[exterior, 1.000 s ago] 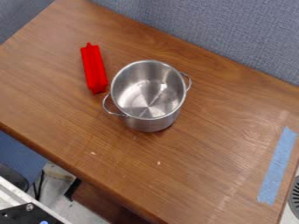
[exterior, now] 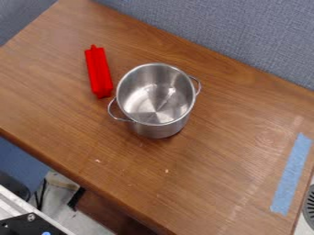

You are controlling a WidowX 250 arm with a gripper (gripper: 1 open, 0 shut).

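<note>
A steel pot [exterior: 157, 119] with two wire loop handles stands upright near the middle of the wooden table, its inside empty as far as shows. A red elongated object [exterior: 99, 72] lies to its left, apart from it, pointing roughly front to back. No gripper can be made out in the camera view.
The wooden table [exterior: 185, 184] is clear in front and to the right, with a strip of blue tape [exterior: 289, 174] near its right edge. A grey padded panel [exterior: 233, 27] runs behind it. Cables and hardware sit beyond the lower left edge.
</note>
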